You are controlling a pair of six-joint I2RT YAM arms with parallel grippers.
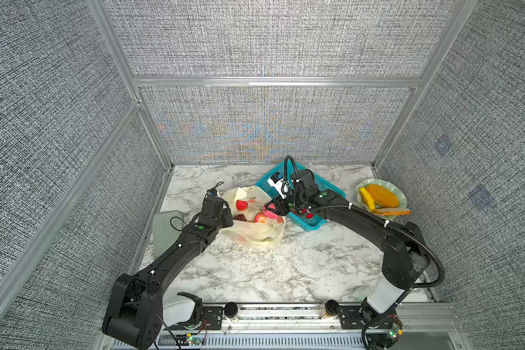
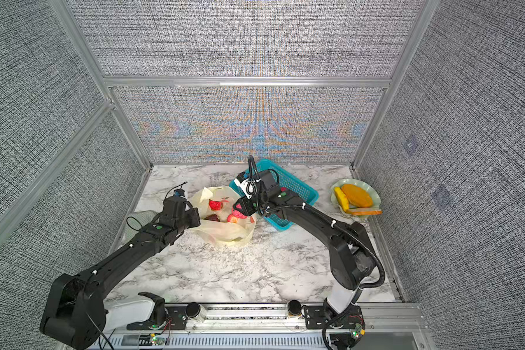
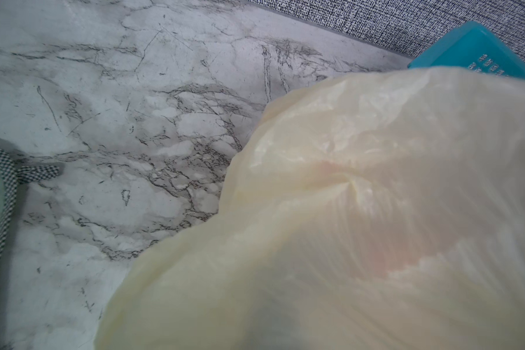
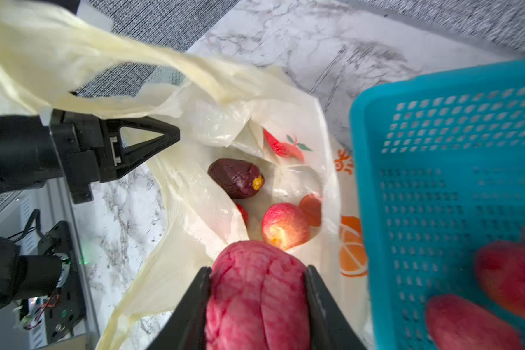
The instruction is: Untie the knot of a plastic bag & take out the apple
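The cream plastic bag [image 1: 252,236] lies with its mouth spread upward. Inside it a red-yellow apple [image 4: 285,226] rests near a dark purple fruit [image 4: 236,178]. My right gripper has its fingers pressed on both sides of a pink, ridged fruit [image 4: 256,315], above the bag's right side. At the bag's left edge is my left gripper, its fingertips together. Film hangs around those fingers; whether any is pinched between them I cannot tell. In the left wrist view the bag film [image 3: 390,221] covers the fingers.
A teal basket [image 4: 361,175] stands right against the bag, with red fruits [image 4: 469,326] in it. Further right a pale green plate [image 1: 403,201] bears yellow and orange pieces. A green mat [image 1: 164,230] lies at left. The front tabletop is clear.
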